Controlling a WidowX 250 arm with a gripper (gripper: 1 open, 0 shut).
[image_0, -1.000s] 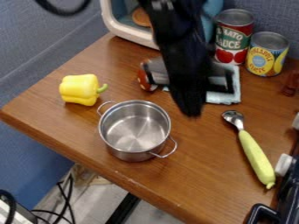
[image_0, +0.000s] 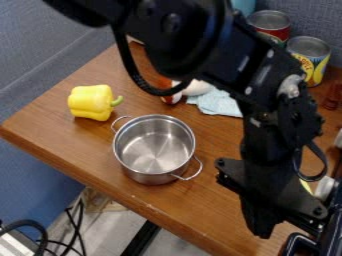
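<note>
My gripper (image_0: 265, 220) is low at the front right of the wooden table, to the right of the steel pot (image_0: 154, 150), with its fingertips pointing down. Whether it is open or shut is unclear. A yellow bell pepper (image_0: 94, 101) lies at the back left. Behind the gripper, the yellow-handled utensil is mostly hidden, with only a sliver showing.
Two cans (image_0: 309, 55) stand at the back right, partly hidden by my arm. A pale blue cloth (image_0: 218, 103) lies behind the pot. Black items line the right edge. The table's left part (image_0: 60, 125) is mostly clear.
My gripper has moved down and toward the front right, from above the middle of the table, and now covers most of the yellow-handled utensil.
</note>
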